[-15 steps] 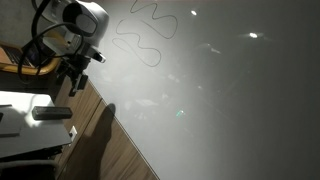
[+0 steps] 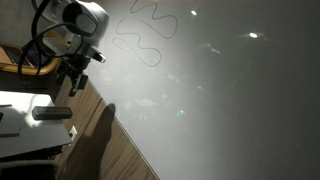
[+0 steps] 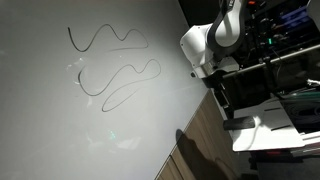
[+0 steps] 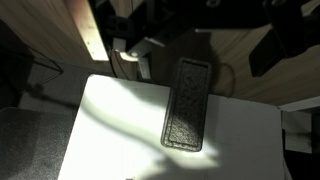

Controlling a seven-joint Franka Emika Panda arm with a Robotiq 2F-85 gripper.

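A dark, rectangular block resembling a whiteboard eraser point(image 4: 187, 105) lies on a white surface point(image 4: 105, 130) in the wrist view. Exterior view 1 has the same eraser point(image 2: 52, 113) at lower left, near the edge of the white top. My gripper point(image 2: 70, 82) points downward, above and slightly to the side of it, apart from it. It is open with nothing seen held. A large whiteboard point(image 3: 90, 125) carries two thin wavy dark lines point(image 3: 120, 75).
Wood-look panelling or floor point(image 2: 95, 135) runs between the white top and the whiteboard, with the arm's shadow on it. Dark cables point(image 2: 40, 45) loop around the arm. Dark equipment point(image 3: 290, 60) crowds the right of exterior view 2.
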